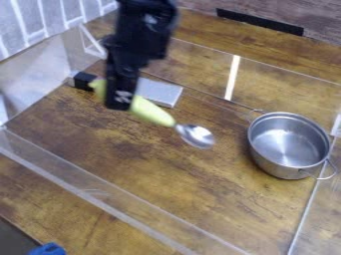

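My black gripper hangs blurred over the upper left of the wooden surface, with a yellow-green handled spoon at its fingertips; the spoon's steel bowl points to the lower right. Whether the fingers are closed on the handle is too blurred to tell, though the spoon appears raised with the gripper. A steel pot stands at the right.
A cleaver-like grey blade with a dark handle lies behind the spoon, partly hidden. Clear plastic walls edge the area. The middle and lower wooden surface is free. A blue object sits at bottom left.
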